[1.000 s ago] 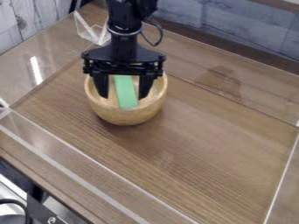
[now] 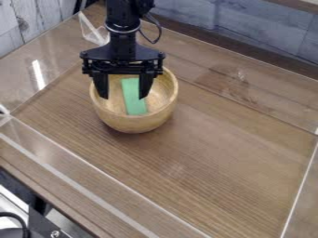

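My black gripper (image 2: 122,67) hangs over the back part of a wooden bowl (image 2: 163,110), its two dark fingers pointing down on either side and apart from each other. A green block (image 2: 134,99) lies inside the bowl, below and between the fingers. I cannot make out clearly whether either finger touches it.
The wooden table (image 2: 224,167) is mostly bare, with free room to the right and in front. A dark cable or object (image 2: 10,221) is at the lower left corner.
My gripper has moved up and toward the back, away from the front of the bowl. The green block still lies in the bowl.
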